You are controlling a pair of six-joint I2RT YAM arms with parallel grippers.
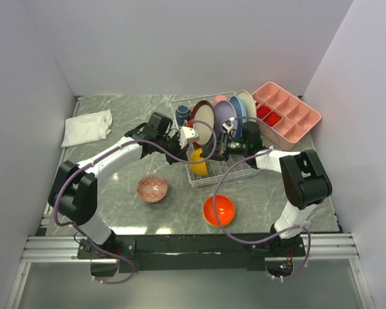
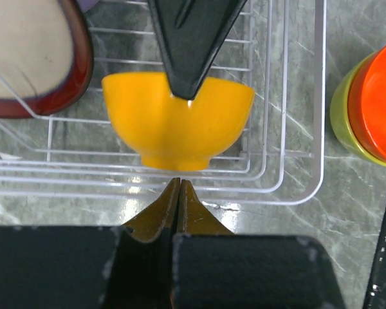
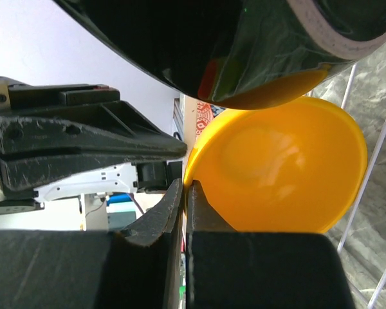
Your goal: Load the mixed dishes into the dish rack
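A yellow bowl (image 1: 199,166) (image 2: 167,129) (image 3: 270,174) stands on its side in the wire dish rack (image 2: 289,193), near its front left. Plates in cream-and-red (image 2: 22,55), lavender (image 1: 224,113) and blue fill the back. My left gripper is shut at the rack's left edge, beside the yellow bowl, with nothing visible between its fingers. My right gripper is shut at the yellow bowl's rim; whether the rim is between its fingers is hard to tell. A dark glossy object (image 3: 199,38) is close above the bowl in the right wrist view.
A patterned bowl (image 1: 152,188) lies left of the rack; stacked orange and green bowls (image 1: 219,210) sit in front. A pink cutlery holder (image 1: 293,112) is at back right, a white cloth (image 1: 87,129) at back left. The left counter is largely clear.
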